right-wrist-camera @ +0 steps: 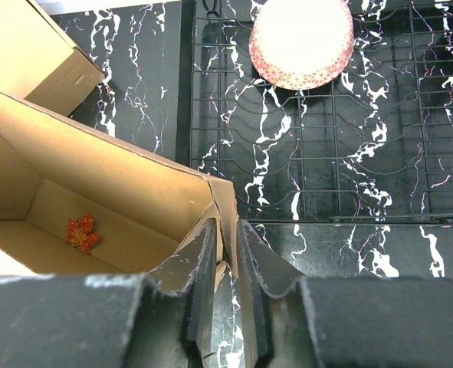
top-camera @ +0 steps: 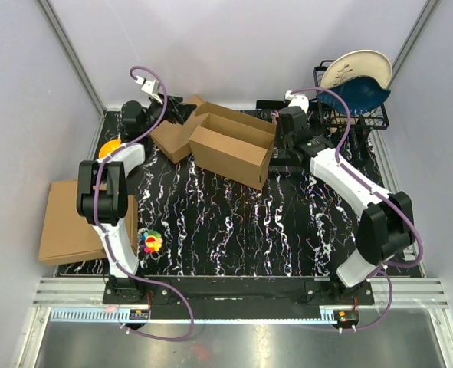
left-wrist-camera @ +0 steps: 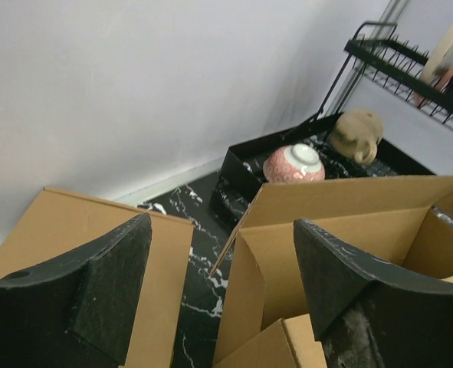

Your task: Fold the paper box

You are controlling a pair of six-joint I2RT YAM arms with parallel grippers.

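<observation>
The open brown paper box [top-camera: 228,159] stands near the middle back of the table, its long flap [left-wrist-camera: 341,199] sticking up at the far side. Above the box's left end, my left gripper [top-camera: 186,112] is open. In the left wrist view, its fingers [left-wrist-camera: 123,268] are wide apart with no cardboard held between them. My right gripper is at the box's right end, fingers close together on a thin upright cardboard edge [right-wrist-camera: 225,201]. A small red-orange thing [right-wrist-camera: 82,233] lies on the box's floor.
Another cardboard box [top-camera: 169,140] lies behind left, close to the open one. A flat box [top-camera: 69,222] and a flower toy [top-camera: 151,241] are at left. The dish rack [top-camera: 375,119] with plates stands back right. The front middle of the table is clear.
</observation>
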